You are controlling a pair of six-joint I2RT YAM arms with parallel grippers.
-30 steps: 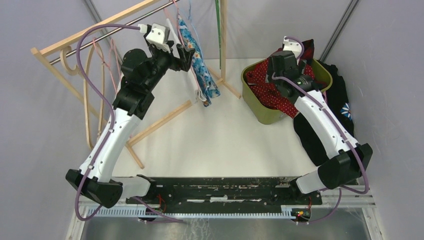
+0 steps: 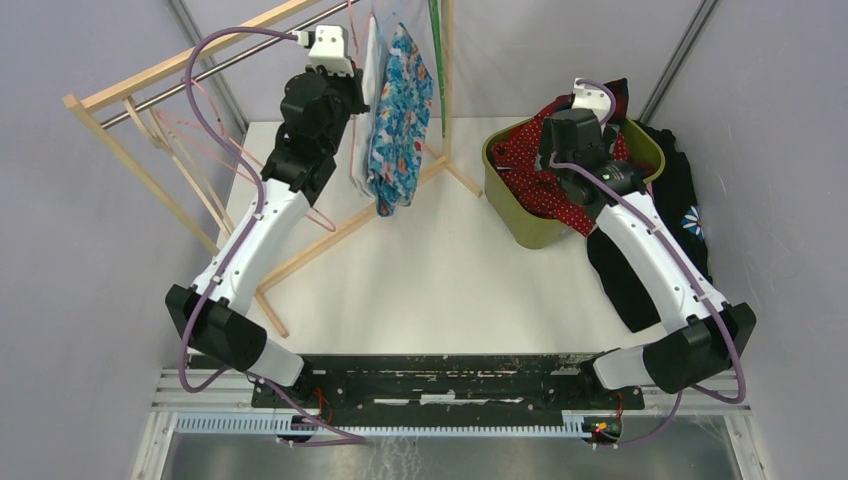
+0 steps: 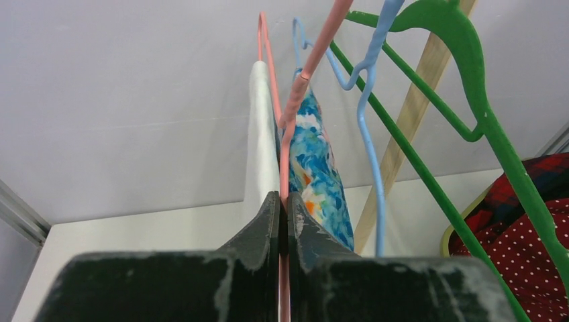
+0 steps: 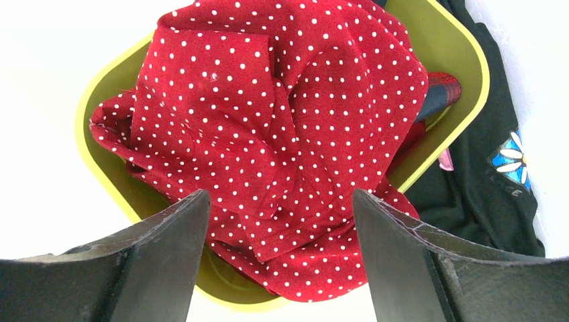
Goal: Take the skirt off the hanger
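Note:
On the rack's rail hang two garments: a white one from a pink hanger, and a blue floral one beside it near a blue hanger. Which of them is the skirt I cannot tell. My left gripper is shut on the pink hanger, whose strand runs between its fingertips, with both garments beyond. Over the olive bin my right gripper is open, apart from the red dotted cloth below it.
The olive bin stands at the right, with black clothing beside it. A green hanger hangs right of the blue one. Wooden rack legs cross the left; the front middle of the table is clear.
My left gripper has moved to the right and its fingers have come together on the pink hanger. The garments swung and turned, showing more of the floral one. The right arm shifted slightly.

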